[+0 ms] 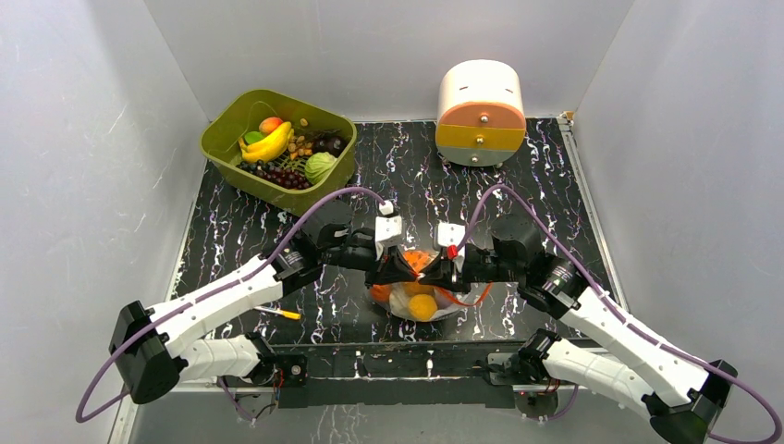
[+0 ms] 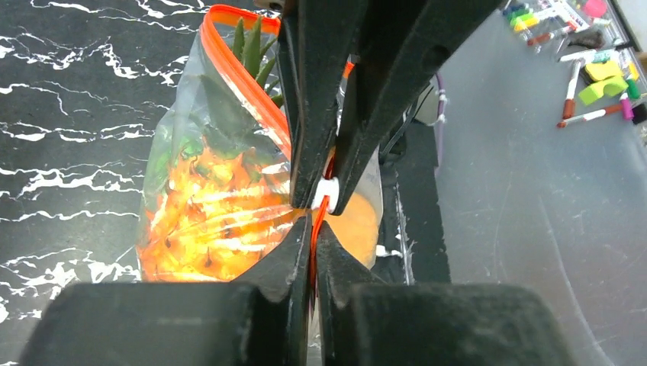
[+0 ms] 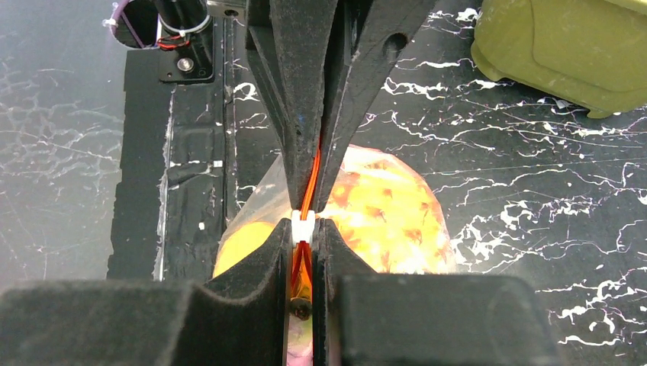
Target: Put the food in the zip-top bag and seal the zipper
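Observation:
The clear zip top bag (image 1: 450,308) rests at the front middle of the table, with orange food (image 2: 217,206) and round yellow food (image 1: 423,307) inside. Spiky green leaves (image 2: 252,49) show at its mouth in the left wrist view. Its orange zipper strip (image 2: 246,80) rises between my grippers, which meet tip to tip. My left gripper is shut on the strip, close beside a white zipper slider (image 3: 303,227). That slider sits between the fingertips of my right gripper, both sides touching it. The arms hide much of the bag's mouth from above.
A green basket (image 1: 211,146) of fruit and vegetables stands at the back left. The small drawer box (image 1: 481,102) is at the back right. An orange-handled tool (image 1: 288,314) lies partly under the left arm. Open table lies behind the bag.

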